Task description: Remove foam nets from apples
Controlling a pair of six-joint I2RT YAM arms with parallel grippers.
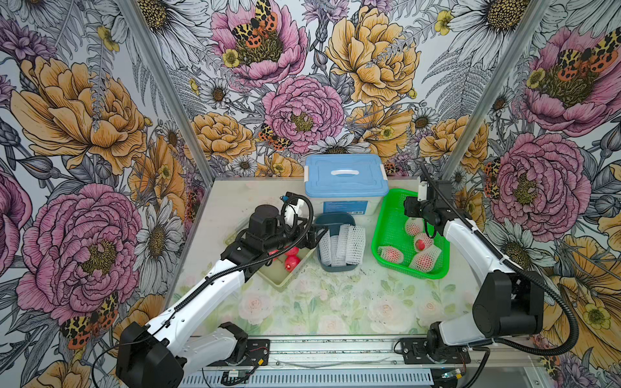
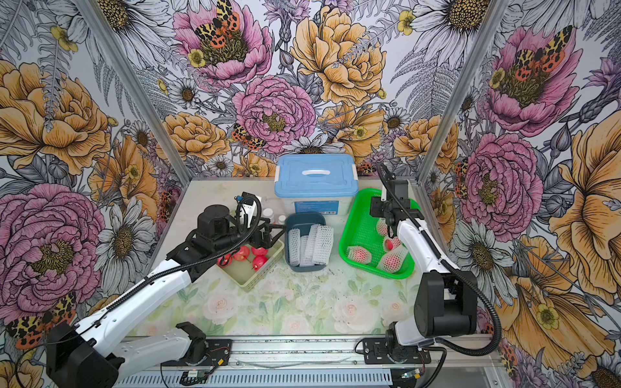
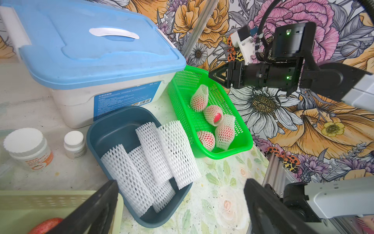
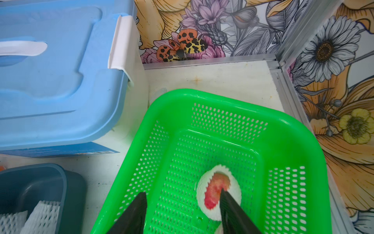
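In the green basket (image 1: 391, 216) on the right lie several apples in pink-and-white foam nets (image 3: 213, 114). My right gripper hangs above the basket's back half, part open and empty, over a netted apple (image 4: 214, 187). A dark blue bin (image 1: 328, 258) in the middle holds white foam nets (image 3: 177, 152). Bare red apples (image 2: 258, 261) lie in the beige tray (image 2: 249, 278) at left. My left gripper stands open above the tray and bin area, nothing between its fingers.
A lidded blue box (image 1: 346, 174) stands at the back, with white bottles (image 3: 27, 150) (image 3: 74, 144) left of the bin. The table's front strip (image 1: 349, 304) is clear.
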